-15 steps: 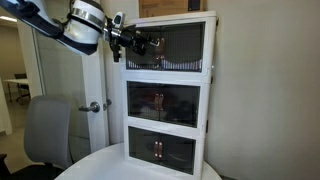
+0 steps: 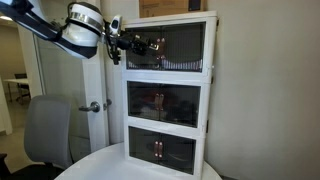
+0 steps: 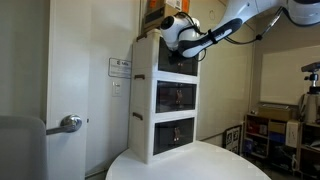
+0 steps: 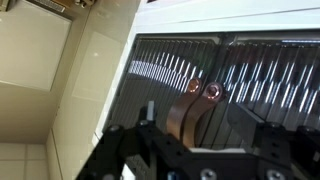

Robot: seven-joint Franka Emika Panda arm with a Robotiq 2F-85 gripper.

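A white cabinet [image 2: 168, 129] with three tiers of dark double doors stands on a round white table. My gripper is at the top tier, in front of its ribbed dark doors [image 2: 180, 45]. Two brown strap handles hang side by side there: the left handle [image 4: 181, 108] and the right handle [image 4: 207, 98]. In the wrist view both lie between my spread fingers, and no grip on either shows. The top doors look closed. How near the fingertips are to the door surface is hard to tell.
The middle doors [image 2: 163, 103] and bottom doors [image 2: 162, 150] look closed. A cardboard box [image 2: 170, 7] sits on top of the cabinet. A grey chair [image 2: 47, 130] stands at the left. In front of the cabinet, the white table [image 3: 200, 163] is bare.
The arm has shifted slightly near the top doors, with the gripper staying close to the handles. The cabinet and its doors look unchanged.
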